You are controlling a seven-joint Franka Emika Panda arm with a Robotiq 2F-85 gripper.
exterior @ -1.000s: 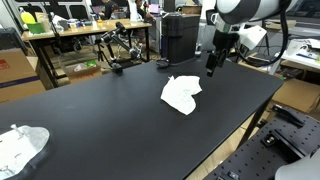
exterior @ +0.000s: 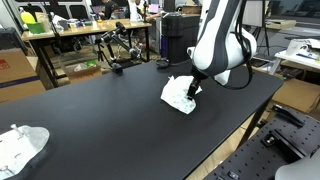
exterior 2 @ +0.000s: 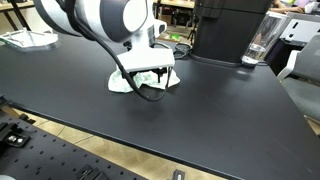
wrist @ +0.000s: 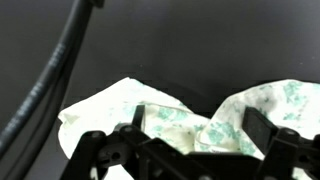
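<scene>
A crumpled white cloth with a faint green pattern (wrist: 225, 125) lies on the black table. In exterior view 1 the cloth (exterior: 179, 94) sits right of the table's middle, and my gripper (exterior: 193, 89) is low over its right side. From the other side, the cloth (exterior 2: 128, 80) is partly hidden behind the white arm. The wrist view has the gripper standing open above the cloth, its two dark fingers apart, with cloth folds visible below and between them. Whether the fingertips touch the cloth is unclear.
Another white item, perhaps cloth or a plate (exterior: 20, 148), lies at the table's left edge. A black bin (exterior 2: 228, 35) stands just past the table. A black cable loops along the arm. Much of the black table top (exterior: 100, 110) is bare.
The arm has moved left and down, from clear of the cloth on its right to low over its right side. The cloth looks to lie in the same place.
</scene>
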